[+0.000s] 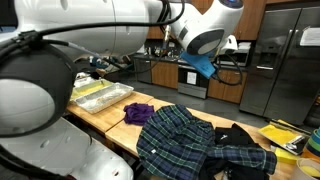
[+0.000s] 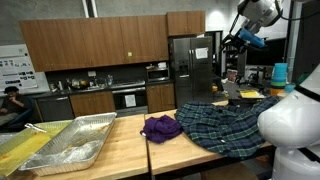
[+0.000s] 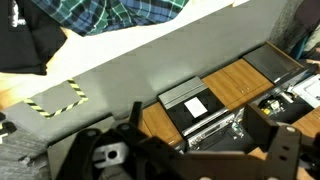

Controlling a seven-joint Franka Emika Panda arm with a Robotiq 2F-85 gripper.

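A dark green-and-blue plaid cloth (image 1: 178, 138) lies spread and rumpled across the wooden table in exterior view 1. Beside it on the right are black cloth (image 1: 236, 138) and another bluish plaid piece (image 1: 250, 157). A crumpled purple cloth (image 1: 138, 113) rests farther left, also visible as a purple heap (image 2: 162, 128) in exterior view 2. My gripper (image 1: 238, 65) is high above the table, open and apart from all the cloth. The wrist view shows plaid cloth (image 3: 130, 10) at the top edge, nothing gripped.
A silver foil tray (image 1: 100, 97) stands at the table's left end. Yellow items (image 1: 280, 134) sit at the right. Bare table (image 1: 118, 130) shows around the purple cloth. Kitchen cabinets and a stove (image 2: 130, 97) are well behind.
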